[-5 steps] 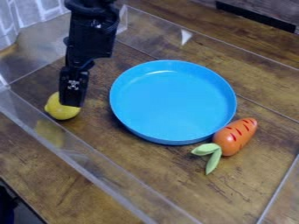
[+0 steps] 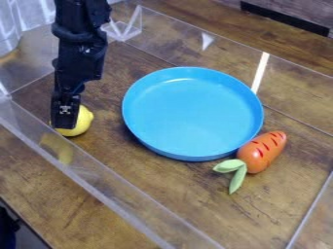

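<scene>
My black gripper [image 2: 68,109] points down at the left of the camera view, open, its fingertips low over a small yellow object [image 2: 77,124] on the wooden surface. The fingers partly cover its left side; whether they touch it I cannot tell. A blue round plate [image 2: 193,109] lies in the middle, right of the gripper.
An orange toy carrot [image 2: 263,151] with green leaves lies at the lower right of the plate. Clear plastic walls edge the work area, one running diagonally along the lower left. Bare wood [image 2: 182,204] shows in front of the plate.
The gripper has moved left and slightly down around the yellow object. The plate and carrot have not moved.
</scene>
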